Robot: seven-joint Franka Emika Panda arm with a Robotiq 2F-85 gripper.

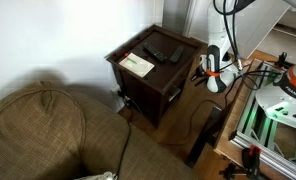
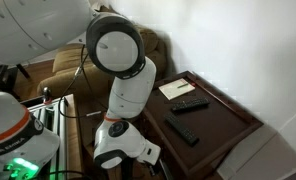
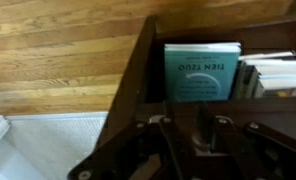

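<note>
A dark brown side table (image 1: 138, 47) stands against the wall, its open compartment or drawer seen from above in the wrist view. Inside lie a teal book (image 3: 202, 75) and several paler books (image 3: 270, 74). My gripper is at the dark front edge (image 3: 238, 108) of that compartment, shut on what looks like its handle, a small glint showing between the dark fingers. Shadow hides the exact contact. In the second exterior view, the white arm (image 2: 116, 145) reaches low to the table's near side, and its fingertips are hard to make out.
A notepad with a pen (image 1: 137, 65) and two dark remotes (image 2: 191, 103) lie on the tabletop. A brown couch (image 1: 48, 125) fills the left. Wooden floor (image 3: 58, 60) is bare beside the table.
</note>
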